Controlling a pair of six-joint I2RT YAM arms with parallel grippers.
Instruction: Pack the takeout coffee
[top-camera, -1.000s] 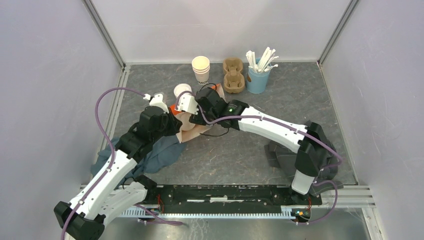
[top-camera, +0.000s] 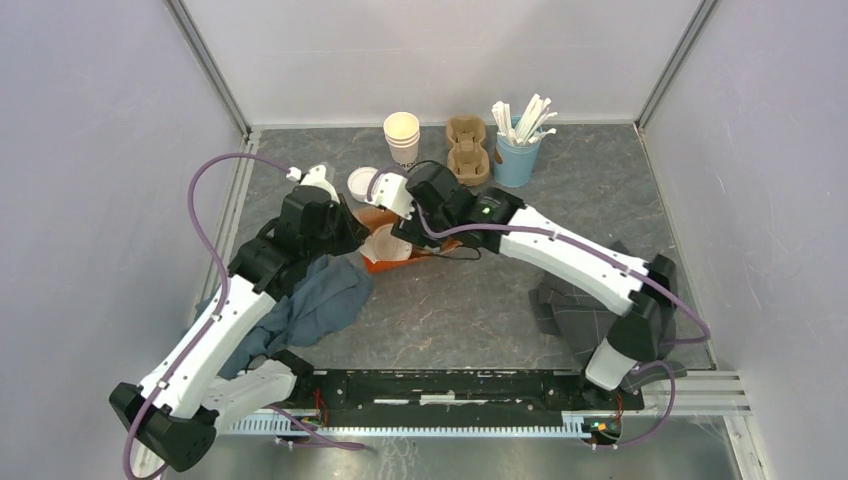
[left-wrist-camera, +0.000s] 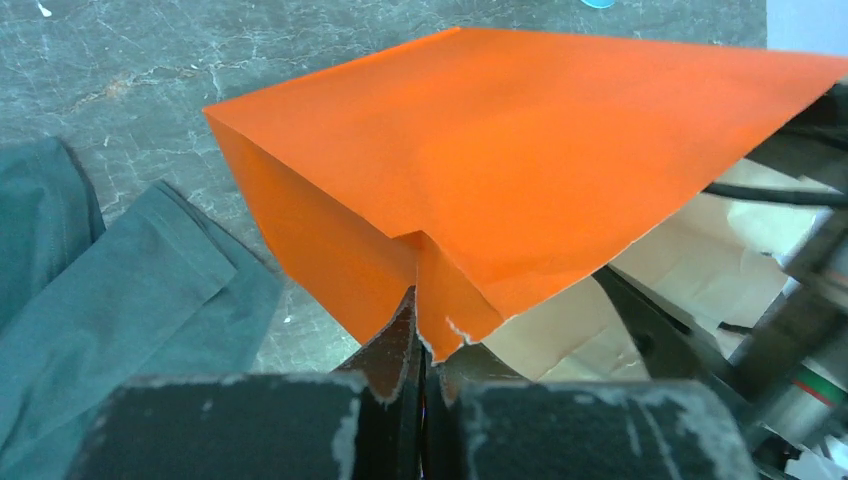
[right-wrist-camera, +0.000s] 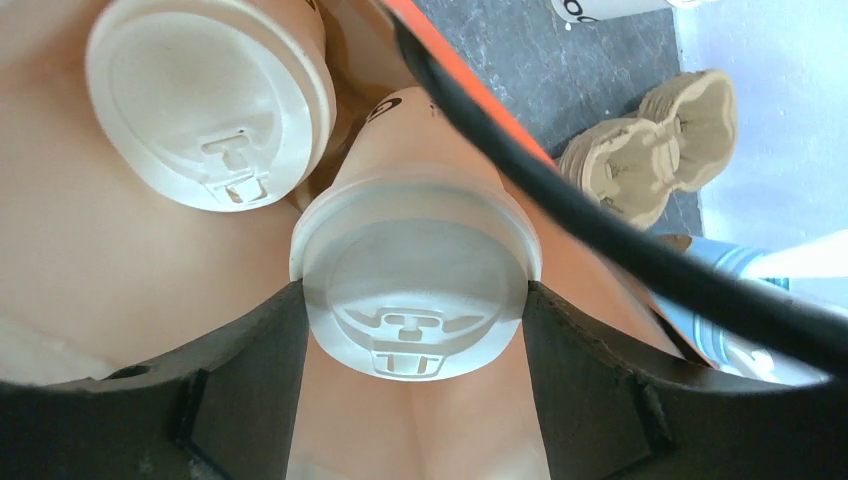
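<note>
My right gripper is shut on a lidded coffee cup (right-wrist-camera: 415, 325), one finger at each side of its white lid. This cup is inside the orange paper bag (right-wrist-camera: 620, 300), beside a second lidded cup (right-wrist-camera: 210, 110). How far either cup is from the bag's bottom is hard to tell. My left gripper is shut on the bag's rim, where the orange paper (left-wrist-camera: 560, 150) draws to a torn corner at the fingertips. Seen from the top, both grippers meet around the open bag (top-camera: 388, 264), partly hiding it.
Stacked paper cups (top-camera: 402, 128), white lids (top-camera: 362, 182), cardboard cup carriers (top-camera: 467, 150) and a blue holder (top-camera: 516, 162) of wrapped straws stand at the back. A blue cloth (top-camera: 325, 300) lies left, a dark cloth (top-camera: 580, 315) right. The front middle table is clear.
The right gripper has shifted rightward over the bag. The bag's opening has changed shape, its raised back flap no longer showing and more orange visible in front. The left gripper has edged right.
</note>
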